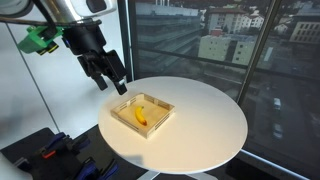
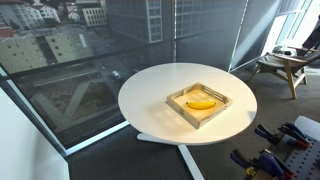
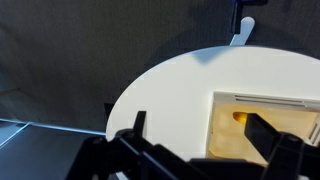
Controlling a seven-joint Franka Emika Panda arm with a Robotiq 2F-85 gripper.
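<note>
A yellow banana (image 1: 140, 116) (image 2: 201, 105) lies inside a shallow, light wooden tray (image 1: 158, 123) on the round white table. In the wrist view only a small yellow part of the banana (image 3: 239, 117) shows; the right finger hides the rest. My gripper (image 1: 111, 86) hangs in the air above the table's near-left side, clear of the tray. Its two black fingers (image 3: 139, 123) stand wide apart with nothing between them.
Most of the round white table (image 1: 205, 110) around the tray is bare. Large windows rise behind it. In exterior view 2 a wooden chair (image 2: 285, 65) stands at the far right, away from the table.
</note>
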